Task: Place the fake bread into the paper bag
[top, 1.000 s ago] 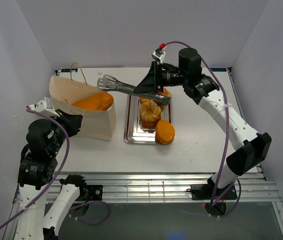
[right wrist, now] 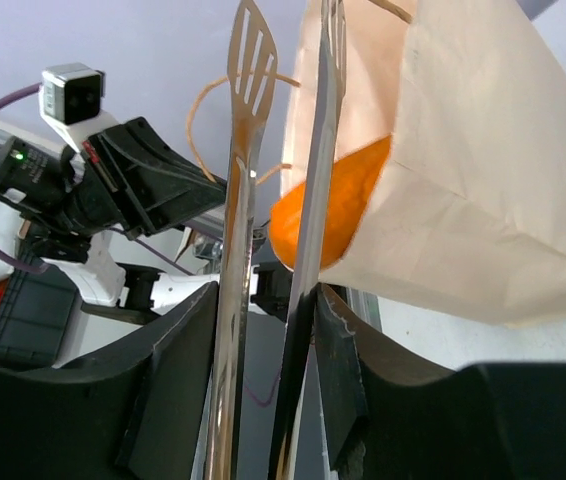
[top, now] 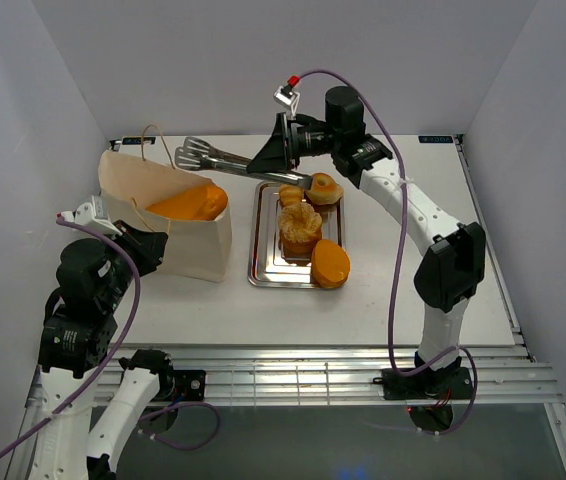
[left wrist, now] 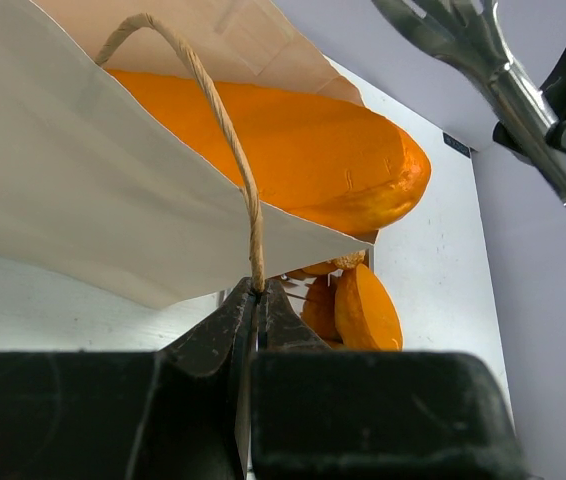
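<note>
The paper bag [top: 198,240] stands at the left with its mouth open, an orange loaf [top: 191,204] inside, poking out at one end in the left wrist view. My left gripper is shut on the bag's twisted handle [left wrist: 211,92]. Metal tongs [top: 225,163] lie between the fingers of my right gripper [top: 263,165], their tips above the bag's far edge. In the right wrist view the tongs [right wrist: 308,220] are slightly spread and no bread shows between their tips. More fake bread [top: 330,264] rests on the tray.
The silver tray [top: 266,270] is right of the bag and holds several bread pieces, including a ring-shaped one [top: 324,189] at the back. The table [top: 403,290] is clear on its right side.
My right arm has shifted left and back, carrying the tongs with it. The left arm and the bag look nearly unchanged.
</note>
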